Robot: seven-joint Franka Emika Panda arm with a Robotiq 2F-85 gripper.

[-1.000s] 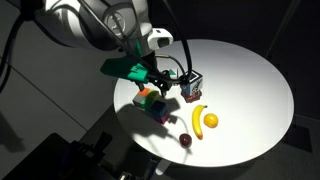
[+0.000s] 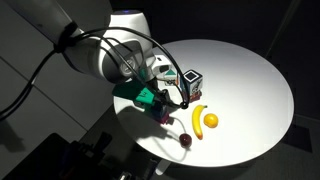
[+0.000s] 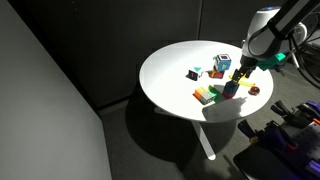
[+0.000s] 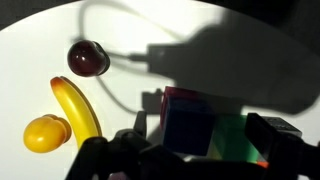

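Observation:
My gripper is open, low over the table. Between its fingers, as the wrist view looks down, appears a block with a dark blue top and pinkish-red side (image 4: 187,126); whether the fingers touch it I cannot tell. Beside that block, partly behind one finger, is a green block (image 4: 232,138). From the second exterior view the dark blue block (image 3: 231,88) stands just below the gripper. The arm covers much of the blocks in the first exterior view.
A banana (image 2: 197,122), an orange fruit (image 2: 211,120) and a dark red round fruit (image 2: 185,140) lie near the blocks. A patterned box (image 2: 191,82) stands behind. The far side of the round white table (image 2: 250,75) is clear.
The arm has come down toward the table and the blocks. The coloured blocks, in plain sight one second ago, are now largely covered by the gripper. The fruit has not moved.

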